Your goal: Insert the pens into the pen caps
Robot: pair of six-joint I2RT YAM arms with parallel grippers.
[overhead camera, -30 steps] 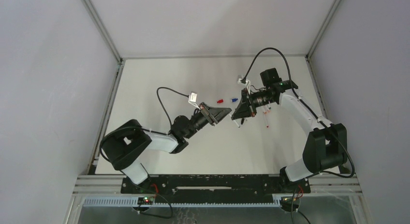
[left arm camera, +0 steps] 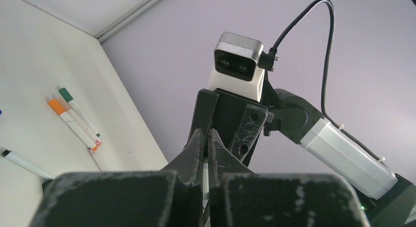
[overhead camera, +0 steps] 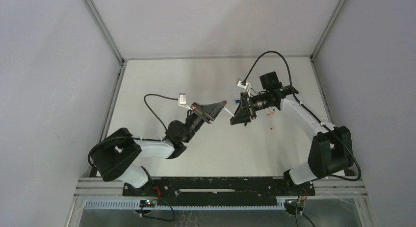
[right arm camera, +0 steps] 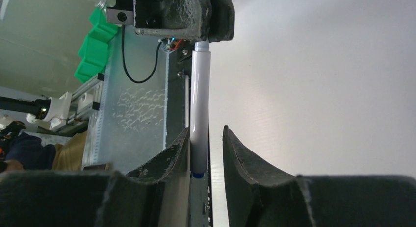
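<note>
Between my grippers in the top view is a white pen (overhead camera: 228,111) (right arm camera: 199,99), upright in the right wrist view with its blue end low. My left gripper (overhead camera: 222,105) is shut on its upper end. My right gripper (overhead camera: 237,116) has its fingers apart around the lower end, the pen nearer one finger. On the table, the left wrist view shows an orange-ended pen (left arm camera: 73,123), a green-ended one (left arm camera: 78,109) and a black-ended one (left arm camera: 24,163).
The white table (overhead camera: 147,80) is clear at left and front. A small blue piece (overhead camera: 236,101) lies behind my right gripper, and more pens lie partly under the right arm. Walls border the sides and back.
My left gripper has moved left and up in the top view, the pen showing more between the grippers. My right gripper has shifted slightly left and toward the front.
</note>
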